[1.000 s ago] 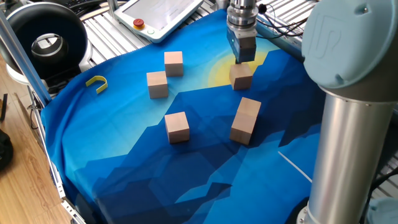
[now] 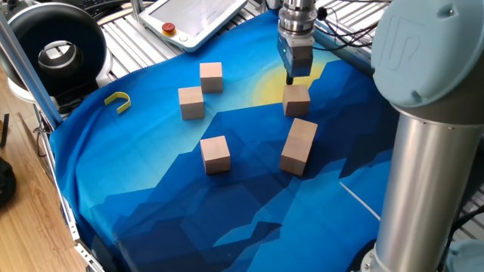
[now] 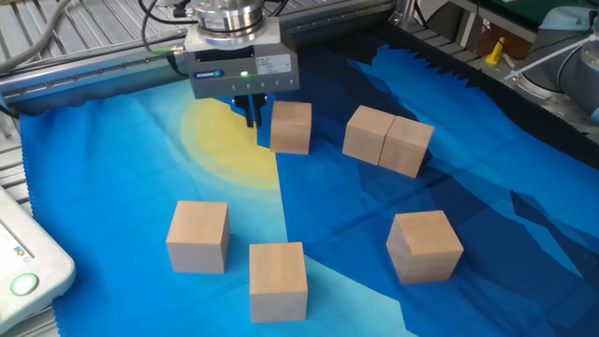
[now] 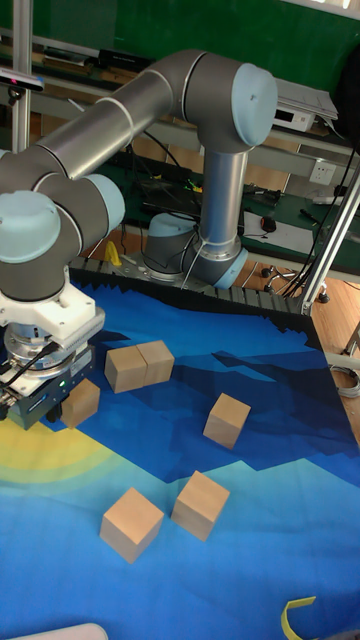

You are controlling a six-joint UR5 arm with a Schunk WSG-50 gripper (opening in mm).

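My gripper [image 3: 254,124] points down over the yellow patch, its dark fingers together and nothing visible between them. Just beside it a wooden cube [image 3: 291,131] rests on the cloth, with a narrow gap showing between the fingertips and its side. Past that cube, two wooden blocks [image 3: 370,136] [image 3: 406,148] lie against each other as a pair. In exterior view 1 the fingertips [image 2: 290,80] are behind the near cube [image 2: 296,101]. Exterior view 3 hides the fingers behind the gripper body, which partly covers that cube [image 4: 81,405].
Three more cubes stand apart: two near each other [image 2: 211,77] [image 2: 191,103] and one alone [image 2: 215,155]. A yellow hooked piece [image 2: 119,101] lies near the cloth's edge. The teach pendant [image 2: 193,19] sits beyond the cloth. Open cloth separates the lone cube from the pair.
The cube beside my gripper has shifted a little toward the pair. My gripper moved slightly that way too. The other blocks stayed put.
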